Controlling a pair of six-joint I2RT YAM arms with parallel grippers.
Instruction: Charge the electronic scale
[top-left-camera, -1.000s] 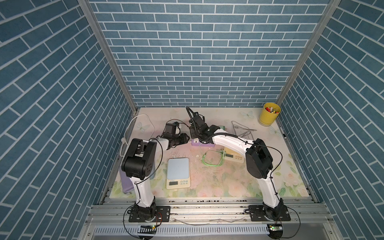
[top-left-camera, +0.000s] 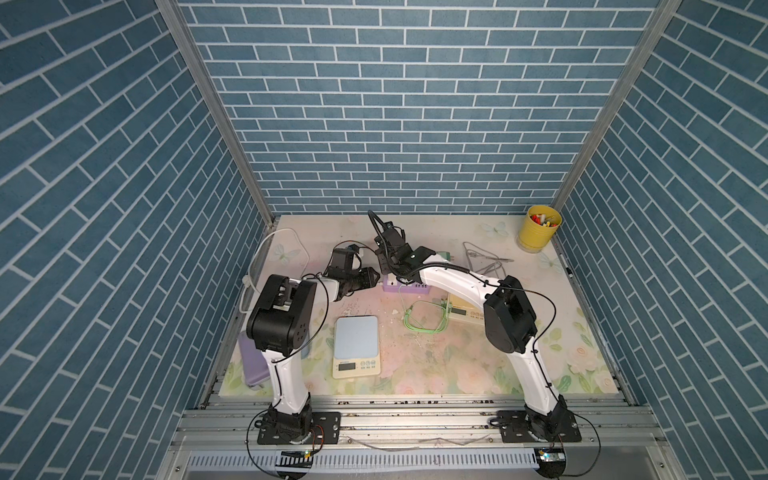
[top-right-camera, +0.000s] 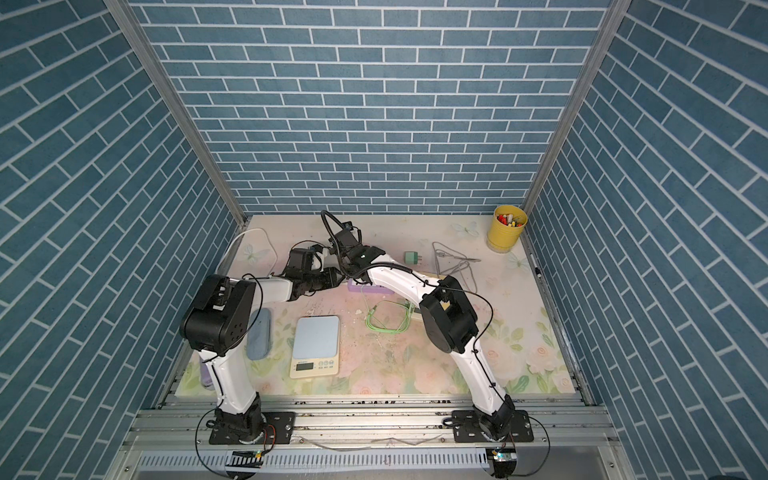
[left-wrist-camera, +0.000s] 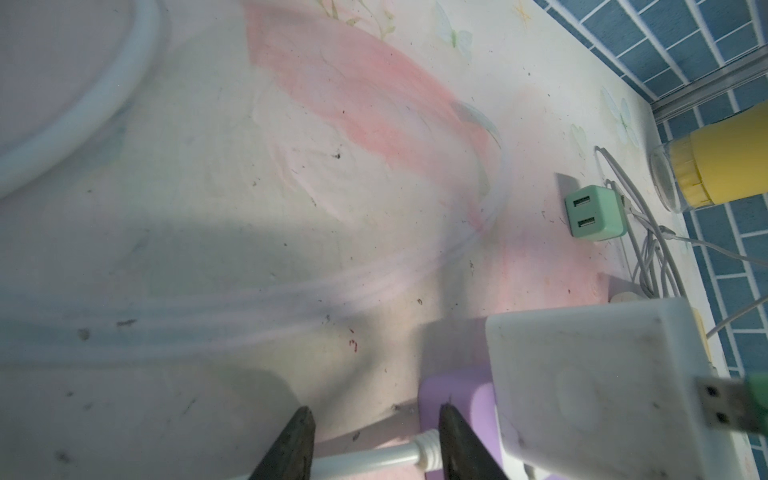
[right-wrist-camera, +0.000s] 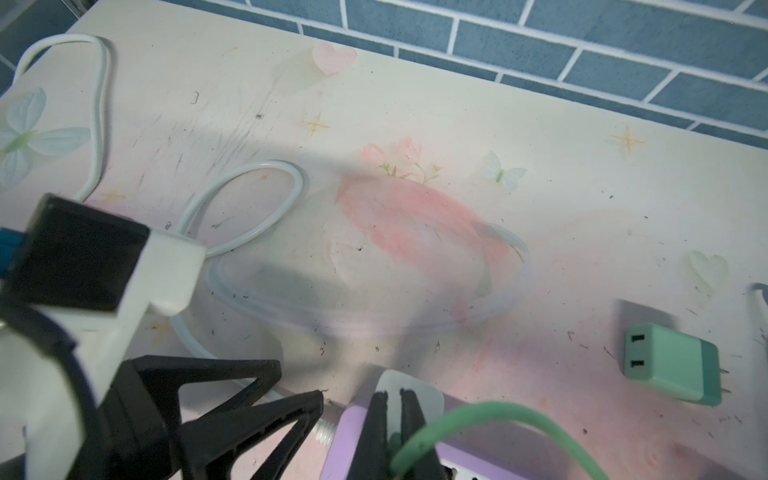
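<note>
The purple power strip (top-left-camera: 416, 286) lies mid-table beneath my grippers; a white block (left-wrist-camera: 592, 384) sits by it in the left wrist view, a green-cabled plug beside that. My left gripper is part open at the strip's left end, over a white cord (left-wrist-camera: 360, 461). My right gripper is shut above the strip; a green cable (right-wrist-camera: 500, 412) runs from its tips, though I cannot tell whether it is held. One scale (top-left-camera: 357, 340) lies front centre; another (top-left-camera: 468, 316) is partly hidden by my right arm.
A green USB charger (right-wrist-camera: 668, 360) and grey cables lie right of the strip. A yellow cup (top-left-camera: 534, 236) stands at back right, a grey case (top-right-camera: 257, 336) at front left. The back middle of the table is clear.
My right gripper has shifted slightly toward the back over the strip. The left arm has barely moved.
</note>
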